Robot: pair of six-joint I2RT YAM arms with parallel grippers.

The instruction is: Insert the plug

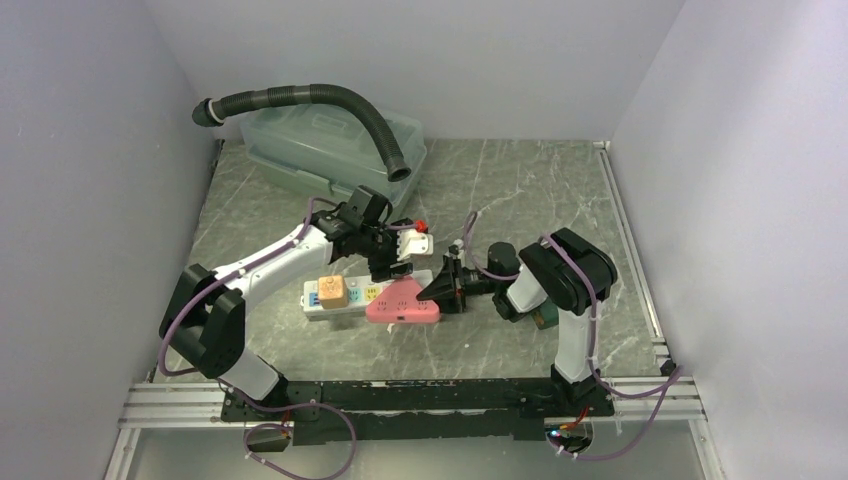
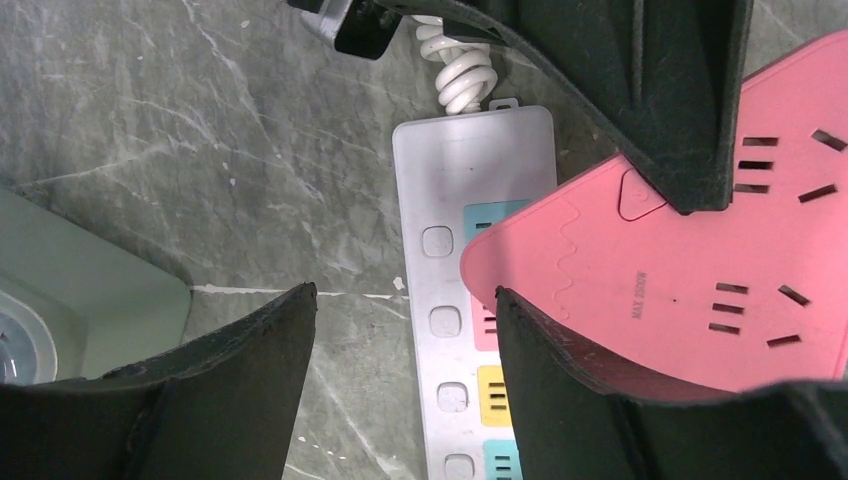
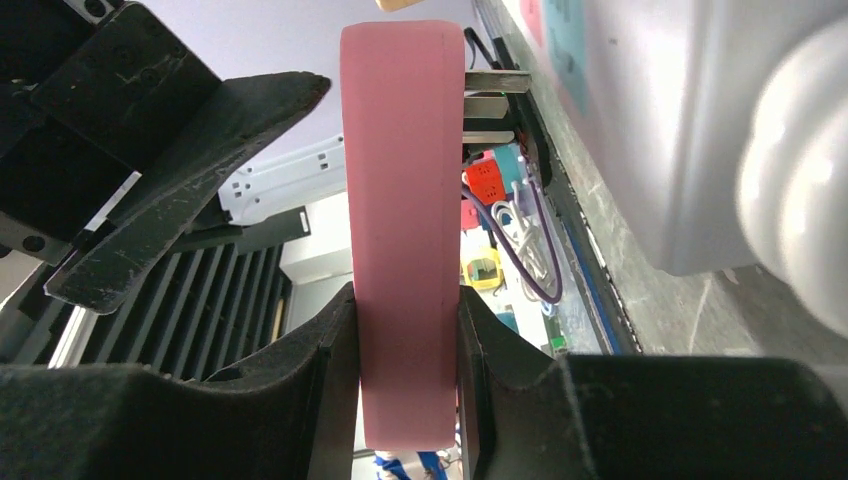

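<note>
A pink triangular plug block with slots on its face is held at one side by my right gripper. In the right wrist view, the pink block stands between both fingers, and metal prongs stick out from its right side. The white power strip with coloured sockets lies beneath, partly hidden by the block; the prongs look clear of the sockets. Above the strip, my left gripper is open, fingers apart with nothing gripped. Its right finger overlaps the pink block's near corner in view.
A tan block sits at the strip's left end. A white coiled cable leaves the other end. Behind stands a translucent green bin with a black hose above it. The table's back right is clear.
</note>
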